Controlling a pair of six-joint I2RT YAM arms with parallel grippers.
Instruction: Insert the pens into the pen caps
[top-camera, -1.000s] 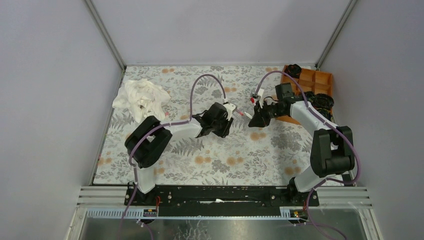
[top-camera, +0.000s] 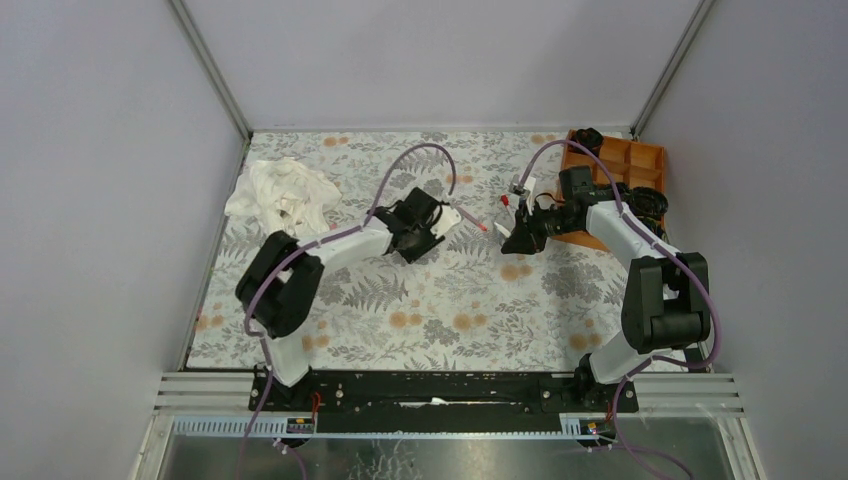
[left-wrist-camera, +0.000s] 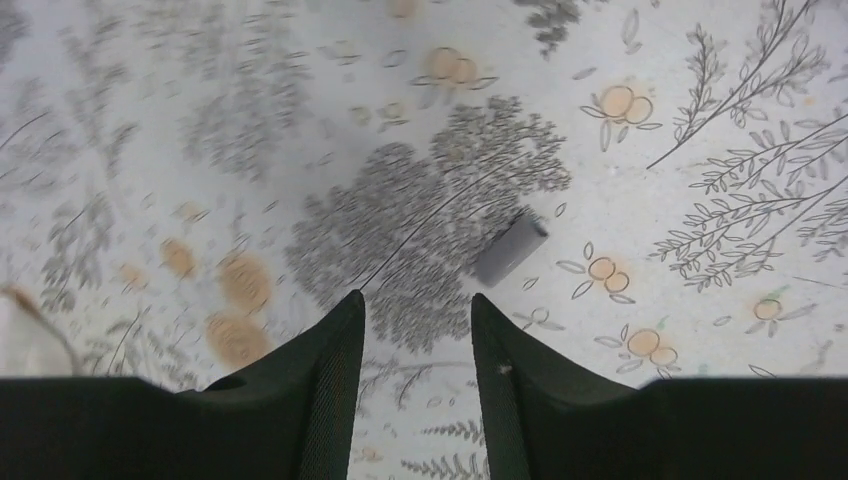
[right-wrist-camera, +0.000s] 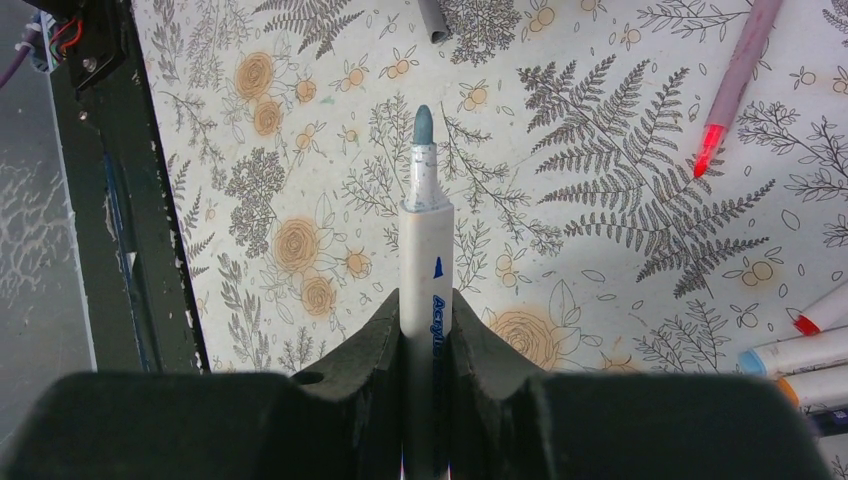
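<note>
In the right wrist view a white marker pen (right-wrist-camera: 425, 255) with a grey-blue tip points away from my right gripper, which is shut on its barrel. The pen is uncapped and held above the table. A small grey pen cap (left-wrist-camera: 512, 248) lies on the patterned cloth in the left wrist view, just beyond and right of my left gripper. That gripper is open, with only cloth showing between its fingers. A pink-red pen (right-wrist-camera: 741, 90) with a bare red tip lies apart on the table.
Several pens, among them one with a light blue end (right-wrist-camera: 795, 353), lie at the right wrist view's lower right. A wooden compartment tray (top-camera: 648, 163) stands at the back right, a crumpled white cloth (top-camera: 285, 198) at the back left. The front middle is clear.
My left arm has swung left, showing more of the red pen. The right arm, with the white pen, has barely moved.
</note>
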